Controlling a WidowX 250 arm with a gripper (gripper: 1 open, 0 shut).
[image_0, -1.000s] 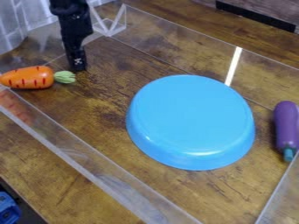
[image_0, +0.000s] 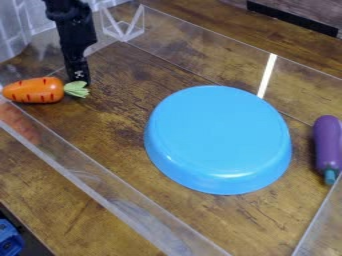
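My black gripper (image_0: 75, 68) reaches down at the top left, its tips just above and behind an orange toy carrot (image_0: 32, 90) with a pale green top. I cannot tell how its fingers stand or whether they touch the carrot. An upturned light blue round dish (image_0: 218, 139) sits right of centre. A purple toy eggplant (image_0: 327, 146) lies at the right edge.
Clear plastic walls border the wooden surface (image_0: 147, 70). A blue object (image_0: 7, 239) shows at the bottom left corner, outside the wall. The upper surface is largely free.
My gripper has shifted slightly left and down toward the carrot. The dish and eggplant have not moved.
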